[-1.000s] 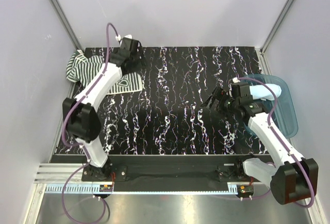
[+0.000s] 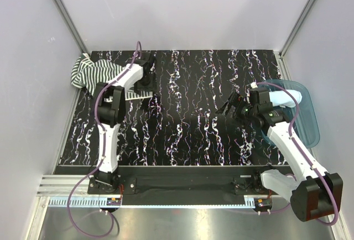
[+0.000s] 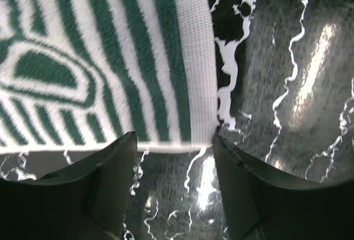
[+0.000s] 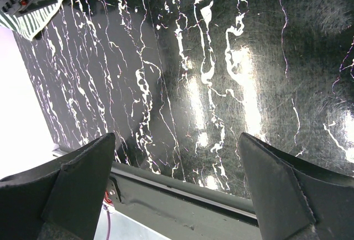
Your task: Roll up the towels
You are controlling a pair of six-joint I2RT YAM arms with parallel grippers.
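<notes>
A green-and-white striped towel (image 2: 95,75) lies at the back left of the table, bunched at its far left end and flat toward its right edge. My left gripper is low over the near right corner of this towel (image 3: 119,46). Its fingers (image 3: 119,154) stand apart on either side of the corner, with the fingers part open and not closed on the cloth. From above, the left arm hides part of the towel. On the right side of the table, my right gripper is open over bare tabletop, holding nothing.
A blue-green bin (image 2: 311,119) stands at the right edge, with a pale blue cloth (image 2: 286,97) inside, partly behind the right arm. Between the two arms the dark, white-veined tabletop (image 2: 185,107) is clear. Walls close in the left, right and back.
My left gripper has come down onto the striped towel's right corner from above, and its arm has straightened. The right arm, the towel and the bin look unmoved.
</notes>
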